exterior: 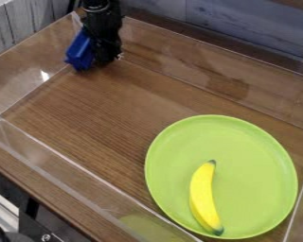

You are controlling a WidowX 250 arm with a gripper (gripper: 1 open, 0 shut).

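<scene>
My black gripper [103, 47] reaches down at the top left of the camera view, over a blue block-like object [80, 49] at the far left corner of the wooden surface. The gripper partly covers the blue object, and its fingertips are too dark and small to show whether they are open or shut. A yellow banana [204, 198] lies on a round green plate [249, 170] at the lower right.
The middle of the wooden tabletop [116, 113] is clear. Clear low walls edge the surface along the left and back, with a grey-blue plank wall [230, 33] behind.
</scene>
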